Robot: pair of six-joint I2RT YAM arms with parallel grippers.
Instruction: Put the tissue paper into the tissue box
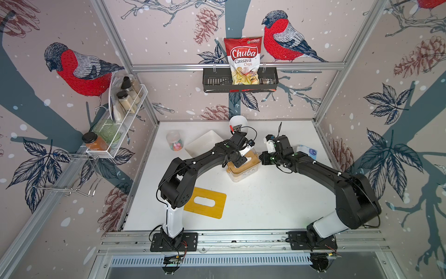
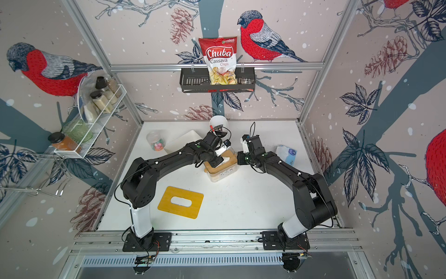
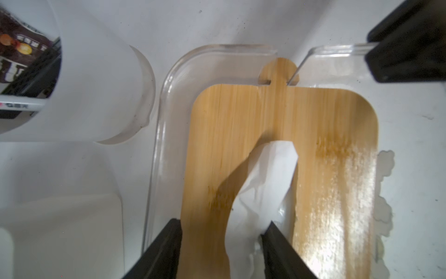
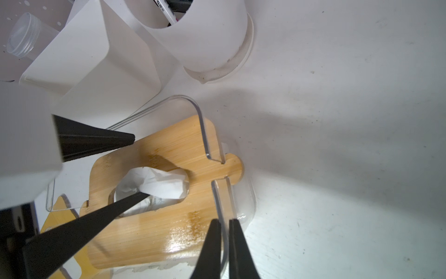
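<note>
The tissue box [image 1: 244, 172] is clear plastic with a wooden board [image 3: 334, 134] inside and white tissue paper [image 3: 260, 186] in the board's central slot. My left gripper is over the box, open; one finger touches or overlaps the tissue, as both wrist views show. My right gripper is shut on the right-hand wall of the box, seen at the bottom of the right wrist view.
A white cup with pens [image 4: 209, 41] and a white bin [image 4: 79, 65] stand behind and left of the box. A yellow plate with a slot [image 1: 213, 204] lies front left. The right front table is clear.
</note>
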